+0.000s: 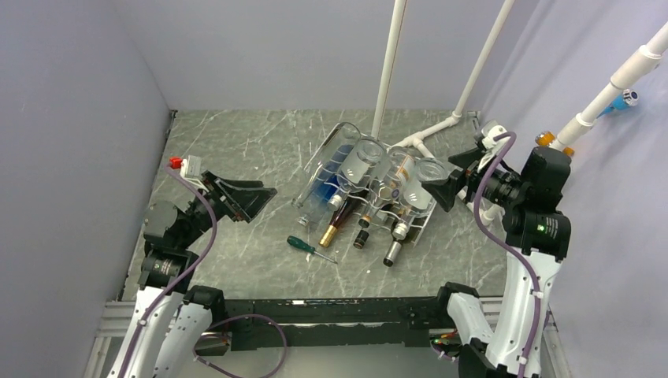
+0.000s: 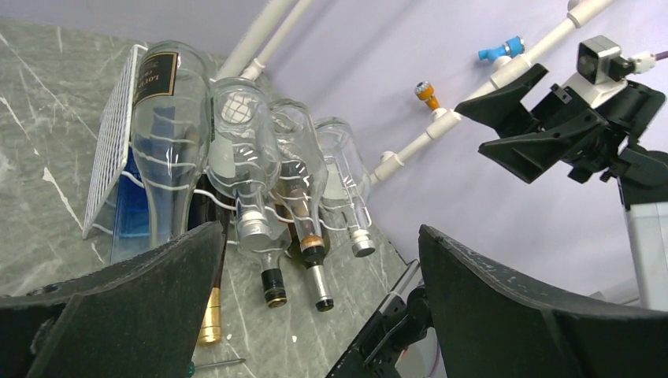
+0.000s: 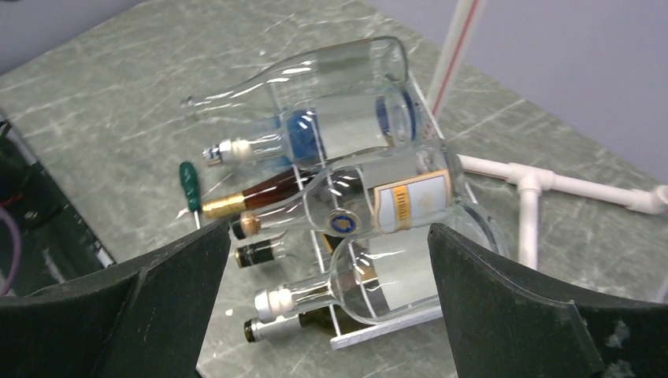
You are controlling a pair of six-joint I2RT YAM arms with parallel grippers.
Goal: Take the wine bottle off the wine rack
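A white wire wine rack (image 3: pixel 386 327) at the right of centre on the table holds several bottles on two levels. On its upper level lie clear bottles, among them the rightmost clear bottle (image 1: pixel 419 193), one with an orange-striped label (image 3: pixel 394 193), and the leftmost clear bottle (image 2: pixel 169 118). Below them show a gold-necked bottle (image 1: pixel 337 220), a silver-necked bottle (image 1: pixel 394 250) and a blue bottle (image 2: pixel 132 201). My right gripper (image 1: pixel 445 185) is open near the rack's right side, empty. To the left of the rack, my left gripper (image 1: pixel 262 198) stands open, also empty.
A green-handled screwdriver (image 1: pixel 307 247) lies in front of the rack. White pipes (image 1: pixel 429 130) run behind and to the right of it. The table's left and middle back are clear (image 1: pixel 244 142).
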